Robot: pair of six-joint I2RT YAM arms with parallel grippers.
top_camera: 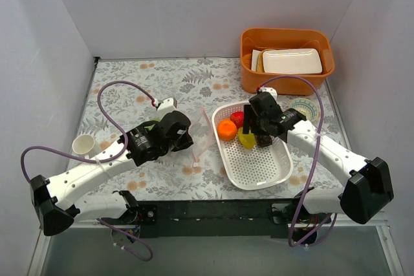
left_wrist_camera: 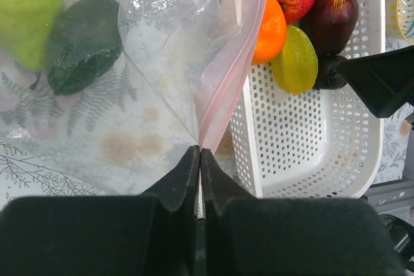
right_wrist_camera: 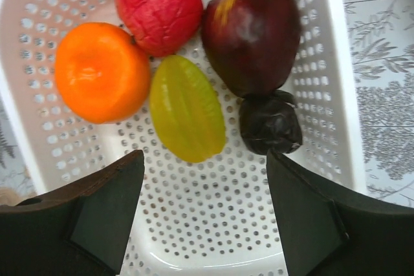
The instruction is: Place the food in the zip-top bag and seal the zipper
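Note:
The clear zip top bag (left_wrist_camera: 165,95) lies on the table with a green pear (left_wrist_camera: 29,17) and a dark green item (left_wrist_camera: 84,46) in its far part. My left gripper is shut at the pink edge of the bag's mouth, which meets its fingertips. Over the white basket (right_wrist_camera: 213,224) my right gripper stands open, nothing between its fingers. Ahead of it in the basket are an orange (right_wrist_camera: 100,72), a red fruit (right_wrist_camera: 158,8), a yellow-green fruit (right_wrist_camera: 187,108), a dark red mango-like fruit (right_wrist_camera: 252,37) and a small blackish fruit (right_wrist_camera: 268,123).
An orange bin (top_camera: 288,40) holding a white tray (top_camera: 292,61) stands at the back right. Beside the basket is a patterned bowl (top_camera: 304,109). A white cup (top_camera: 85,145) sits at the left. Bare tablecloth spreads across the back left.

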